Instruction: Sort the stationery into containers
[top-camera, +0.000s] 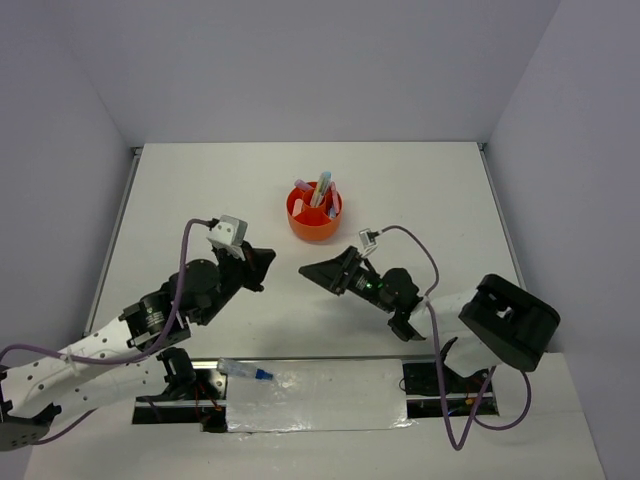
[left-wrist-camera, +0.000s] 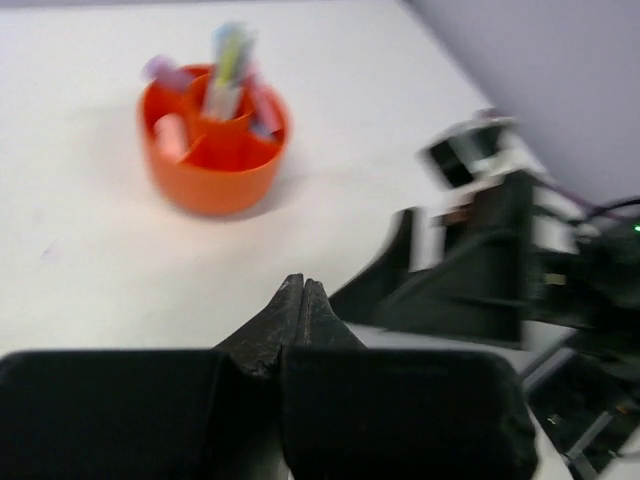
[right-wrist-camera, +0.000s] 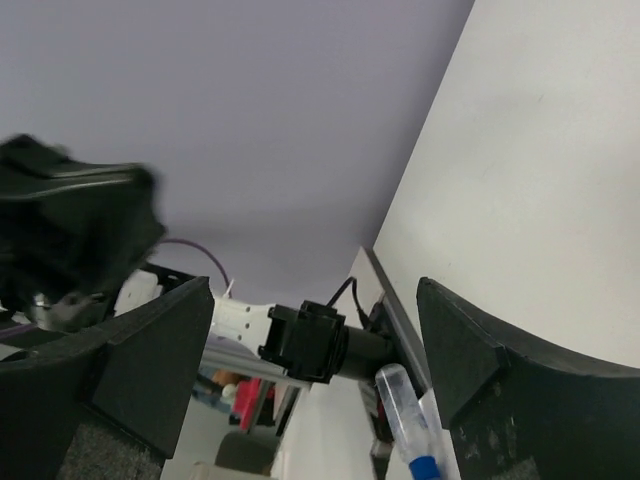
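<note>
A clear bottle with a blue cap lies on its side beyond the table's front edge, over the silver-covered strip. The right wrist view also shows this bottle, low and far off between the fingers. My left gripper is left of the table's middle; in its wrist view the fingertips meet with nothing between them. My right gripper stands open and empty, facing the left one. Upright in the orange divided cup, well behind both grippers, are several pens and markers.
Between the grippers and the cup the white table is bare, as are its far corners. Grey walls close in the sides and back. The silver strip runs along the front, below the table edge.
</note>
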